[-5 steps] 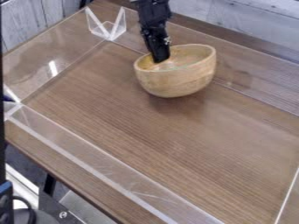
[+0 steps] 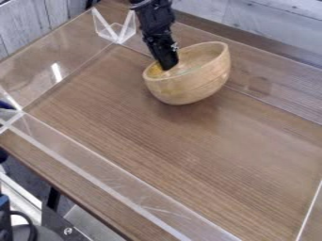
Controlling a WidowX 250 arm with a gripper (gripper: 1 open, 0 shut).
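Observation:
A light wooden bowl [image 2: 191, 87] sits tilted on the upper middle of the wooden table. The black gripper [image 2: 165, 62] reaches down from the top of the view into the bowl's left part. Something small and yellowish [image 2: 156, 72] shows by its fingertips at the bowl's left rim; whether the fingers hold it or the bowl itself is too small to tell, and the fingertips are partly hidden.
A clear plastic stand or bin [image 2: 116, 30] is at the upper left. The table [image 2: 164, 169] is bare in front and to the right. Black cables and other gear lie off its lower left edge.
The gripper and bowl have shifted slightly; the gripper's top has moved a little left and the bowl's tilt differs a little.

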